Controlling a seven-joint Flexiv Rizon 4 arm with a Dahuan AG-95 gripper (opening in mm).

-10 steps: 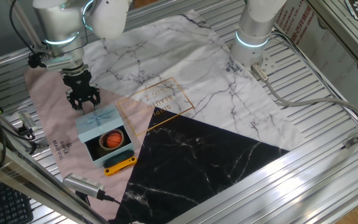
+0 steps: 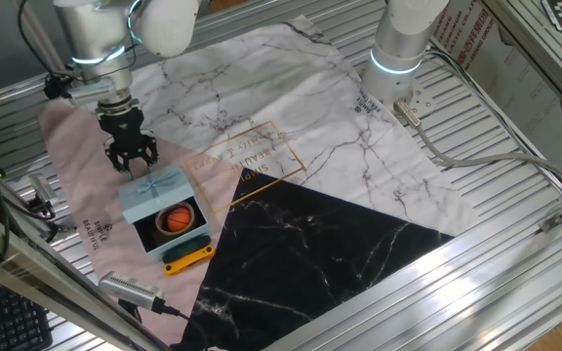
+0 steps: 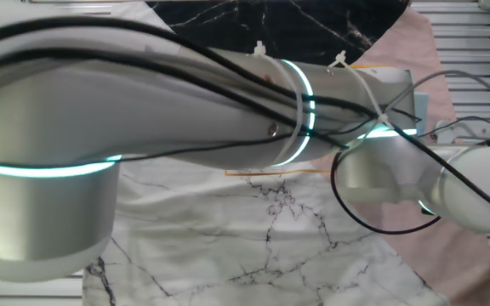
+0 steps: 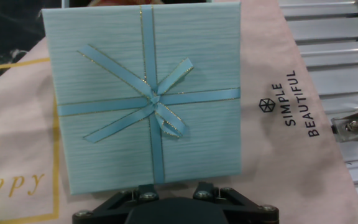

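Note:
A light blue gift box (image 2: 170, 241) lies on the pink part of the cloth. Its lid (image 2: 154, 192), with a ribbon bow, covers the half nearer my gripper. In the uncovered half sits a small orange basketball (image 2: 179, 218), within a tan ring (image 2: 163, 234). From the wrist, the lid (image 4: 110, 74) fills the upper middle, and only a sliver of the contents shows past its far edge. My gripper (image 2: 136, 169) stands open behind the lid's back edge, nothing between its fingers. In the wrist view the gripper is at that near edge; contact cannot be told.
A yellow-and-black tool (image 2: 188, 260) lies against the box's front side. A silver device (image 2: 132, 291) on a cable stands at the front left. Cloth right of the box is clear. In exterior view 2 the arm (image 3: 202, 110) hides most of the box.

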